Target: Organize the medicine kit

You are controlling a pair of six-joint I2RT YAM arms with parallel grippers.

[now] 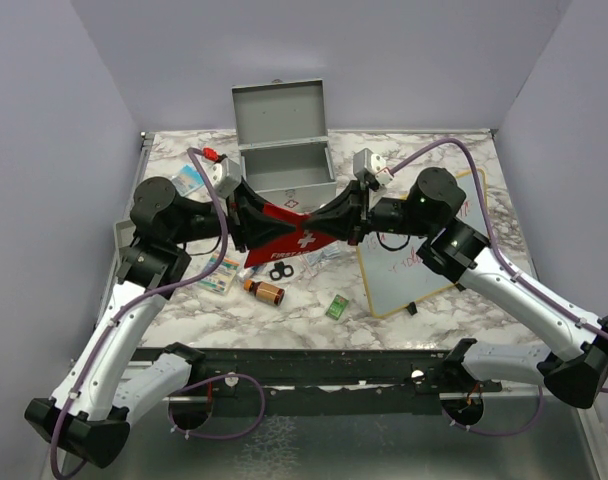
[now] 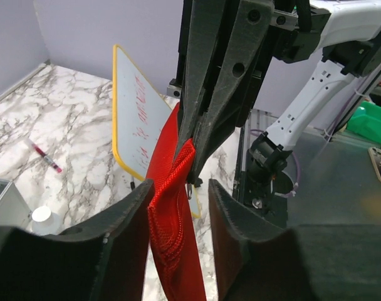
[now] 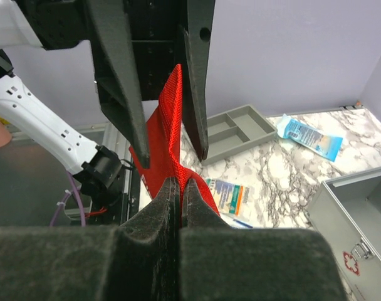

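Note:
The red first aid pouch point(image 1: 291, 240) is stretched between my grippers above the table. My right gripper point(image 1: 326, 224) is shut on the pouch's edge, which rises from its fingertips in the right wrist view. My left gripper has its fingers parted on either side of the folded red fabric, at the other end. The open metal kit box point(image 1: 284, 170), with a red cross on its front, stands behind the pouch.
A brown bottle point(image 1: 265, 292), scissors point(image 1: 281, 270), a green packet point(image 1: 337, 307), a white board point(image 1: 408, 281), a grey divided tray point(image 3: 253, 128) and a blue packet point(image 3: 313, 137) lie around. The front middle of the table is fairly clear.

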